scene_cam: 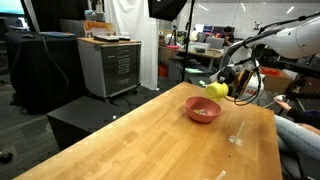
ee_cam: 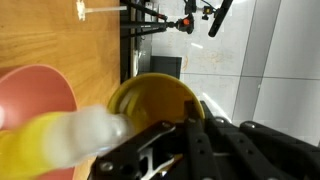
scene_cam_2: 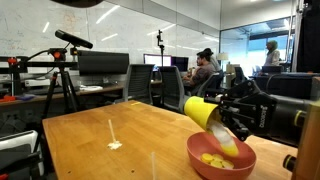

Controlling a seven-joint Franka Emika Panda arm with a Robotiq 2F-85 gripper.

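My gripper (scene_cam: 229, 76) is shut on a yellow cup (scene_cam: 217, 90), gripping its wall. In exterior view 2 the cup (scene_cam_2: 203, 110) is tipped, its mouth angled down over the red bowl (scene_cam_2: 251, 165). A blurred white and yellow object (scene_cam_2: 222, 138) is between the cup's mouth and the bowl. Several yellow pieces (scene_cam_2: 214, 160) lie inside the bowl. Looking from the wrist, I see the cup's yellow interior (ee_cam: 158, 92), with the blurred object (ee_cam: 85, 133) beside it and part of the bowl (ee_cam: 40, 88). The gripper's dark fingers (ee_cam: 205, 135) cross the cup's edge.
The wooden table (scene_cam: 130, 145) is largely clear to the left of the bowl. Small pale marks or strips (scene_cam_2: 112, 130) lie on it. A grey drawer cabinet (scene_cam: 110, 68) stands beyond the table's far edge.
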